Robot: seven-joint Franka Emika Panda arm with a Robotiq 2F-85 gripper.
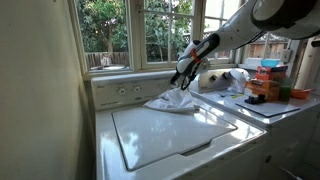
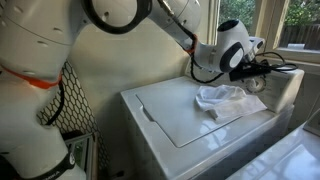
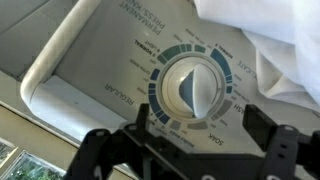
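In the wrist view a round dial knob (image 3: 197,88) with a pale raised grip sits on a grey control panel, ringed by blue markings. My gripper faces this dial with its black fingers (image 3: 260,127) apart, one to each side below the knob. Whether they touch it is not clear. In exterior view 2 the gripper (image 2: 250,70) is close in front of the panel at the back of a white washer-like appliance (image 2: 165,125). From exterior view 1 the gripper (image 1: 178,80) appears small, beside the panel (image 1: 128,90).
A crumpled white cloth (image 1: 172,101) lies on the appliance top below the gripper; its folds (image 3: 285,60) reach the wrist view's upper right. Coloured boxes (image 1: 267,82) stand on the surface to the right. Windows (image 1: 110,30) rise behind. The front of the appliance top is clear.
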